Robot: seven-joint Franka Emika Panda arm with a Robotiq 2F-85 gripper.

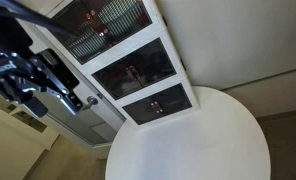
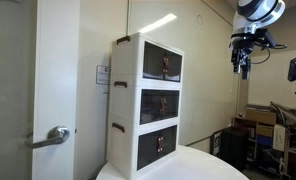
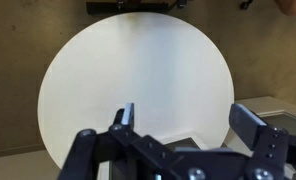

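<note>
A white cabinet (image 2: 122, 105) with three dark doors, stacked one above another, stands upright on a round white table (image 2: 195, 168). Brown handles (image 2: 159, 104) sit in pairs at the middle of the doors, which look shut. High above the table and apart from the cabinet is my gripper (image 2: 242, 68), at the right of the second exterior view. From the wrist view, my open gripper looks down over the tabletop (image 3: 138, 75), its fingers (image 3: 125, 115) wide apart with nothing between them. The gripper's body hides part of the lower edge there.
A grey door with a lever handle (image 1: 91, 101) stands beside the cabinet; its handle (image 2: 57, 135) shows at left in the second exterior view. Shelves with boxes (image 2: 260, 122) fill the right background. The tabletop in front of the cabinet is bare.
</note>
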